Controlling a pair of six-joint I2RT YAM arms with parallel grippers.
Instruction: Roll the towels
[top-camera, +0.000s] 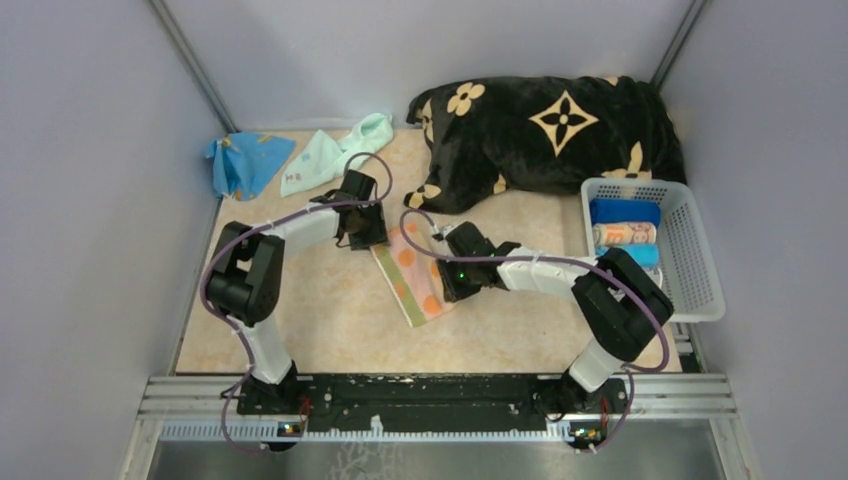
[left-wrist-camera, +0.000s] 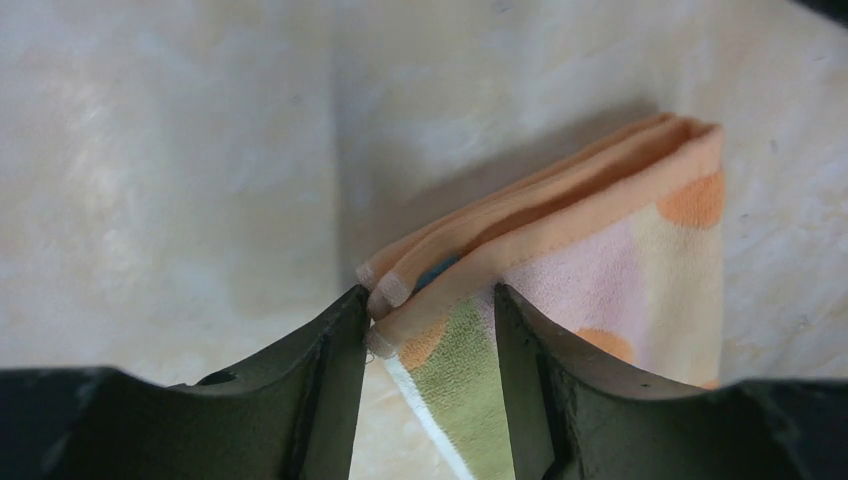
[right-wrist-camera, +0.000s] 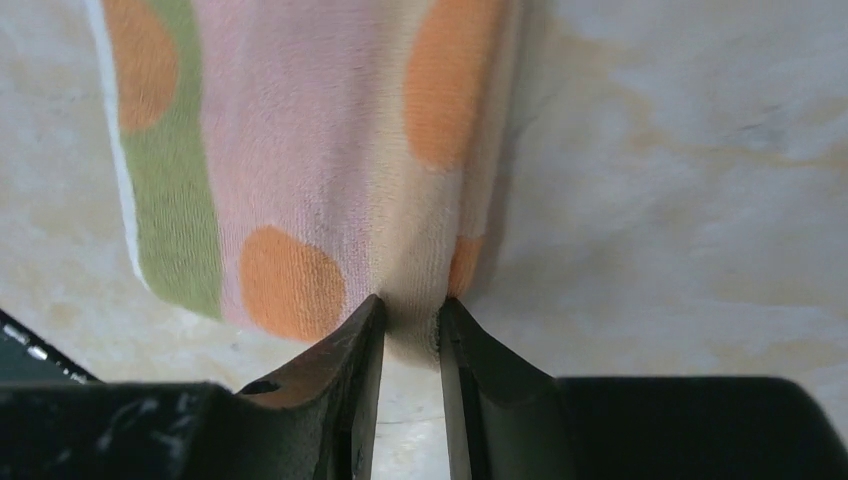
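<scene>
The folded towel (top-camera: 405, 262), pink, green and peach with orange dots, lies at a slant in the middle of the table. My left gripper is partly open at its far end. In the left wrist view, the layered peach edge (left-wrist-camera: 590, 170) shows, and a corner of the towel sits in the gap between the fingers. At the opposite end, my right gripper is shut on the towel's folded peach edge (right-wrist-camera: 425, 240). In the top view both arms cover parts of the towel's ends.
Blue cloth (top-camera: 245, 165) and mint cloth (top-camera: 325, 160) lie at the back left. A black patterned cushion (top-camera: 545, 140) fills the back. On the right, a grey basket (top-camera: 700, 265) holds several rolled towels. The table's front left is clear.
</scene>
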